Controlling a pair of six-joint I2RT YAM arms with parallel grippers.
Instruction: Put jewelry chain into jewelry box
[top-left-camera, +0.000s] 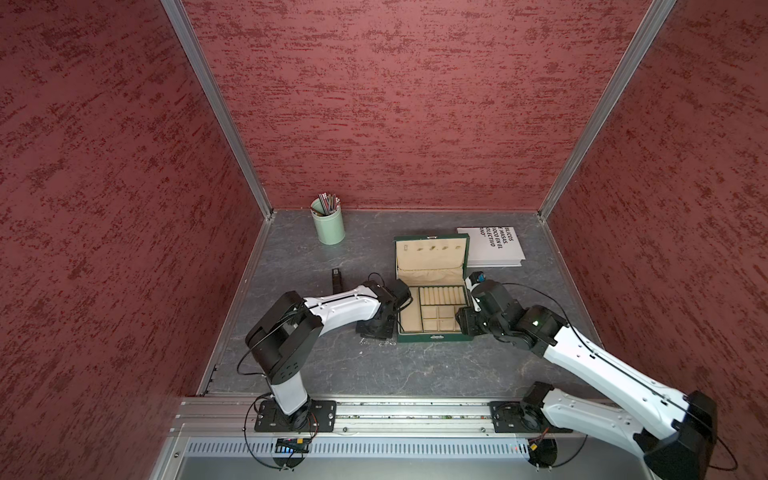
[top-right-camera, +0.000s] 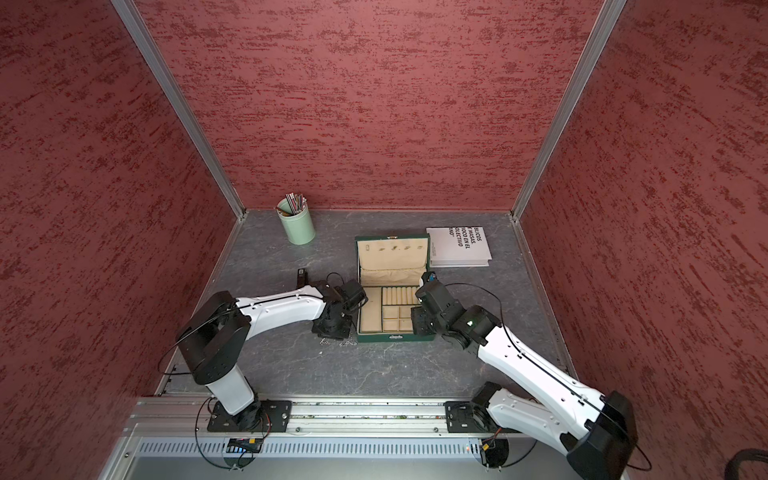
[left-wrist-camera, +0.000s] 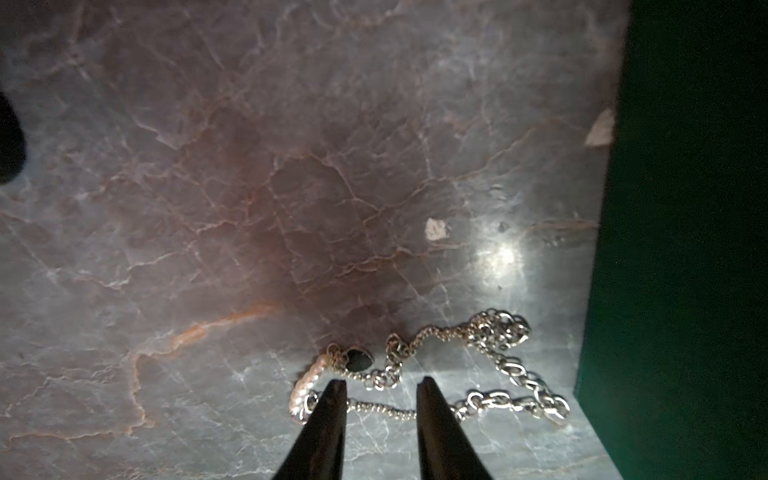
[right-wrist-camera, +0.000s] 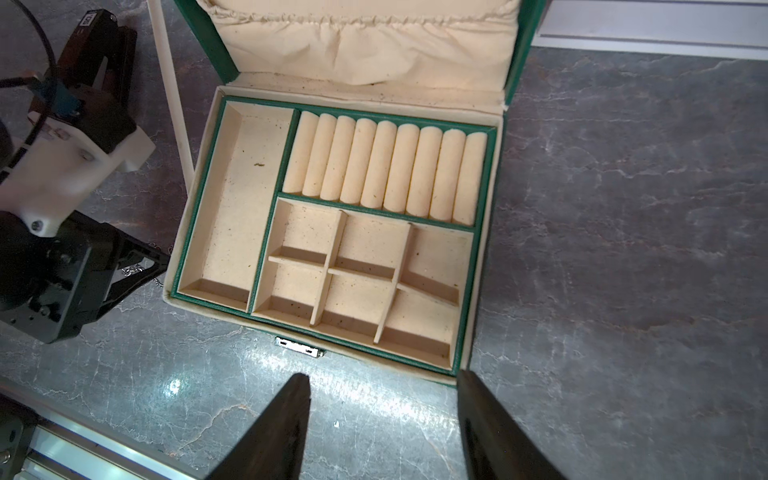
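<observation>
A silvery jewelry chain (left-wrist-camera: 497, 328) with pink beads and a dark pendant lies on the table beside the box. In the left wrist view, my left gripper is part open, its fingertips apart over the near run of the chain. No grip on the chain shows there. The green jewelry box (top-left-camera: 436, 337) stands with its lid raised; its long left compartment (right-wrist-camera: 240, 192), ring rolls (right-wrist-camera: 384, 166) and small compartments look empty. Above the box's right side and front, my right gripper hangs open, nothing between its fingers.
Behind the left arm lies a black stapler-like object (top-left-camera: 337, 280). A mint cup of pencils (top-left-camera: 329, 228) stands at the back left, and a white book (top-left-camera: 493, 246) lies behind the box at right. Table in front of the box is free.
</observation>
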